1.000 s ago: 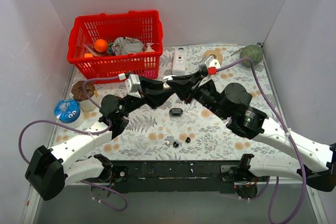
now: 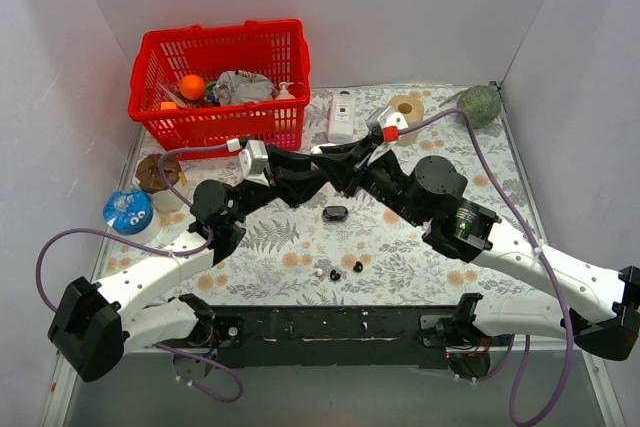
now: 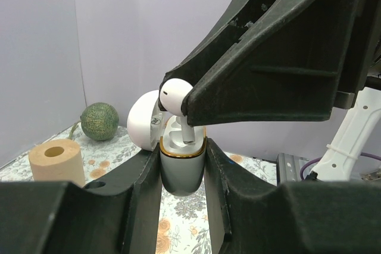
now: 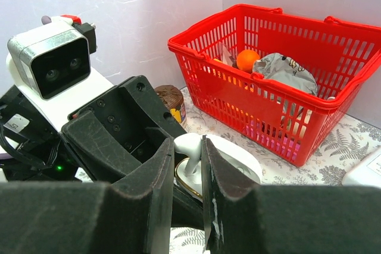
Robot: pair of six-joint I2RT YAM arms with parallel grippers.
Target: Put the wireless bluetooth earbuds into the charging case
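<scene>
A white charging case with a gold rim and its lid raised is held upright between the fingers of my left gripper. Over its open mouth, my right gripper is shut on a white earbud; the stem points down into the case, and how deep it sits is hard to tell. From the right wrist side, the earbud's head shows at the fingertips, with the lid behind. On the table lie a dark case, two black earbuds and a small white piece.
A red basket holding several items stands at the back left. Behind the grippers are a white box and a tan roll; a green melon sits at the back right. The table's right side is mostly clear.
The right arm has shifted slightly to the left, its gripper coming a little further over the case. The left arm has stayed put.
</scene>
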